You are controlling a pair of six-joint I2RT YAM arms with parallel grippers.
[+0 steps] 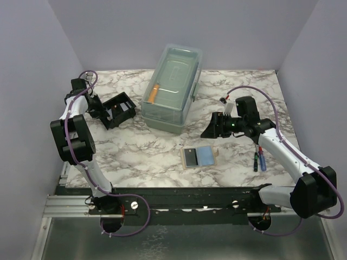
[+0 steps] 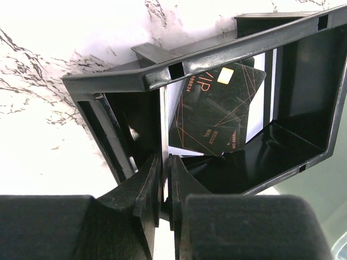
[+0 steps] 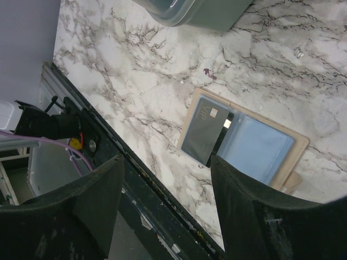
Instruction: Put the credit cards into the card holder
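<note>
A black tray [image 1: 123,113] at the back left holds dark cards [image 2: 216,111], one with VIP lettering. My left gripper is shut at a thin pale upright strip in the tray; whether it grips that edge is unclear. A card holder [image 1: 198,166] on the front middle of the table has a dark VIP card [image 3: 204,132] on one half and a blue half [image 1: 205,155] beside it. My right gripper hangs right of and behind it, its fingers apart with nothing between them.
A large lidded plastic bin [image 1: 173,86] stands at the back middle, beside the tray. Pens [image 1: 256,161] lie at the right under the right arm. The front left and back right of the table are clear.
</note>
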